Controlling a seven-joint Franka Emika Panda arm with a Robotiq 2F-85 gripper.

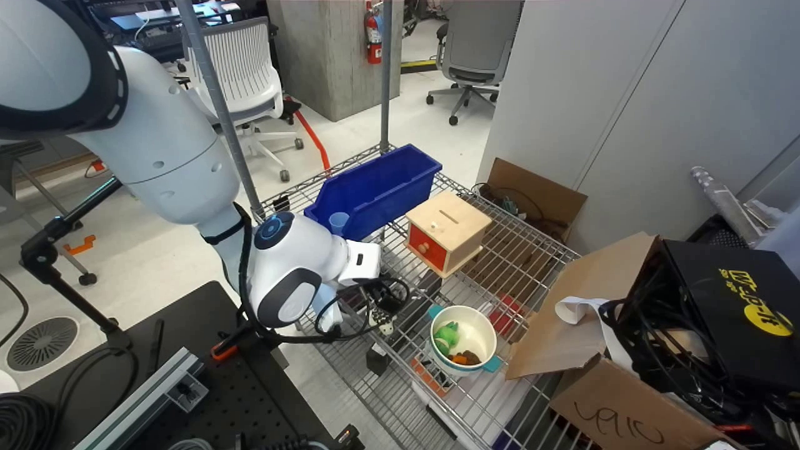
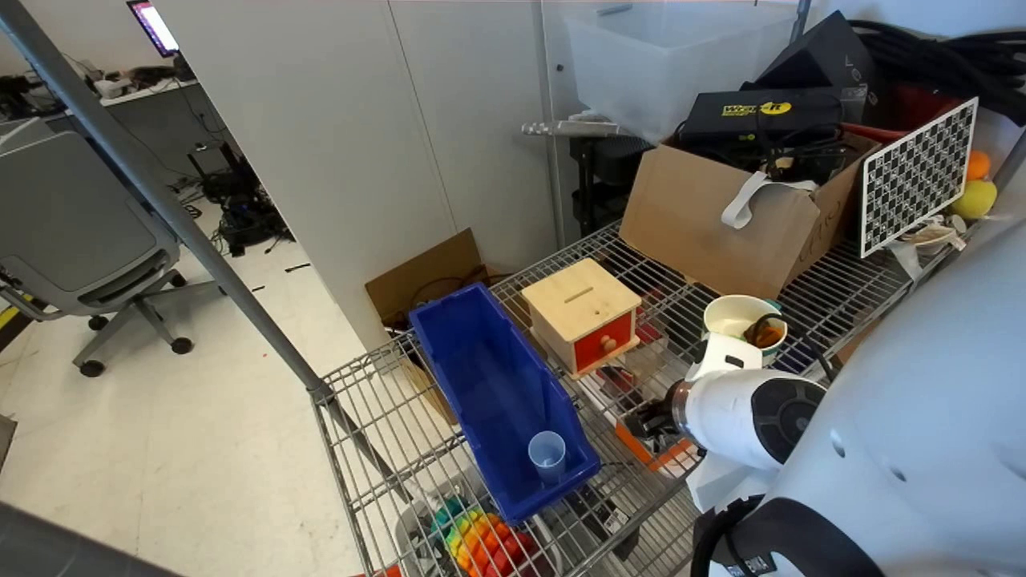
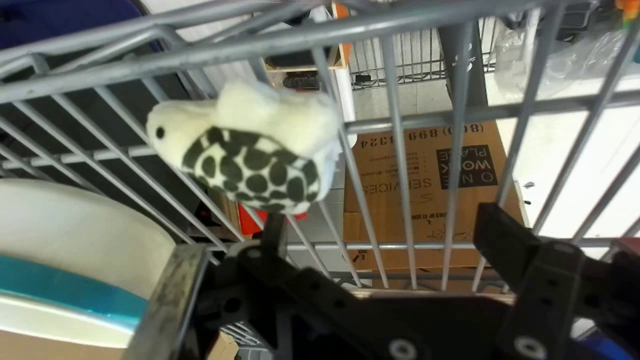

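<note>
A small white plush toy [image 3: 246, 150] with a black-spotted patch and one dark eye lies on the wire rack in the wrist view. My gripper stands open, its two black fingers wide apart and only wire and the scene below visible in the gap. The toy is toward the left finger [image 3: 276, 234], mostly outside the gap; whether they touch I cannot tell. In exterior view 1 the toy [image 1: 385, 327] shows just beneath the gripper, partly covered by cables. A cream pot with teal handles [image 1: 474, 330] holds green and orange-brown items.
Behind the gripper stand a blue bin [image 1: 379, 187] with a clear cup [image 1: 338, 222] and a wooden box with a red drawer [image 1: 450, 229]. An open cardboard box [image 1: 581, 300] crowds one side. Bare wire rack [image 1: 517, 247] lies between.
</note>
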